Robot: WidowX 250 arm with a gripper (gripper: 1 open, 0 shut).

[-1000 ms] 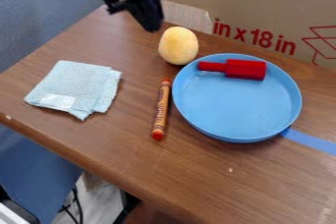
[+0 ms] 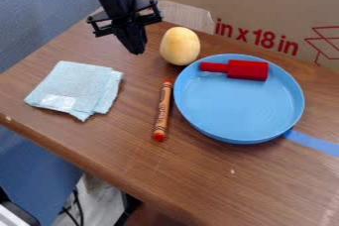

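Observation:
My black gripper (image 2: 135, 40) hangs over the back left of the wooden table, left of a pale yellow potato-like object (image 2: 180, 46); whether its fingers are open or shut is hard to tell. A folded light-blue cloth (image 2: 74, 88) lies at the left. An orange crayon-like stick (image 2: 163, 111) lies in the middle. On the right a blue plate (image 2: 237, 115) holds a red object with a handle (image 2: 247, 69), resting at its back part.
A cardboard box (image 2: 272, 17) stands behind the table. Blue tape (image 2: 315, 142) runs right of the plate. The front of the table is clear; its left edge borders a blue surface.
My gripper has shifted slightly left and is now lower over the table. The objects on the table have not moved.

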